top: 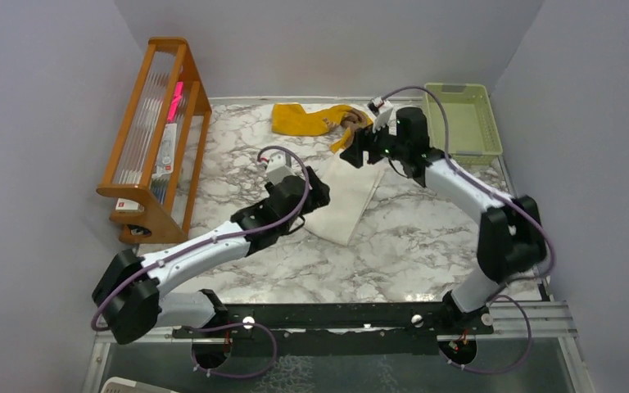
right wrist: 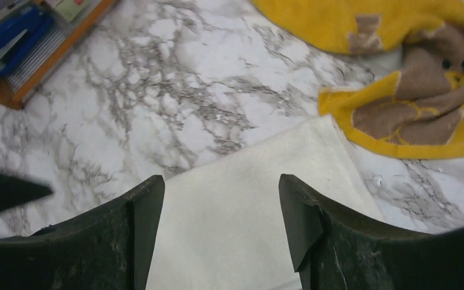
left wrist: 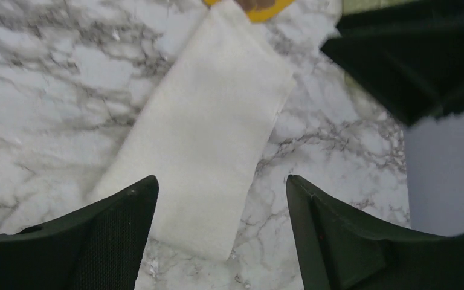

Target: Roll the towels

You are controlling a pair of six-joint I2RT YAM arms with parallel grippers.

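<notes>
A white towel [top: 346,201], folded into a flat rectangle, lies slanted on the marble table between my two arms. In the left wrist view the whole length of the towel [left wrist: 199,133] shows flat below. My left gripper [top: 321,187] is raised over its left side; its fingers [left wrist: 118,223] stand wide apart, and no cloth is between them. Above the towel's far end hangs my right gripper [top: 359,152], fingers [right wrist: 142,223] spread, with the towel [right wrist: 241,205] seen flat beyond them. Behind lies a crumpled yellow and brown towel [top: 305,120], its near corner close to the white one.
At the back right sits an empty green basket [top: 498,135]. A wooden rack [top: 142,115] with items on its shelves stands on the left. Bare table lies along the front and on both sides of the white towel.
</notes>
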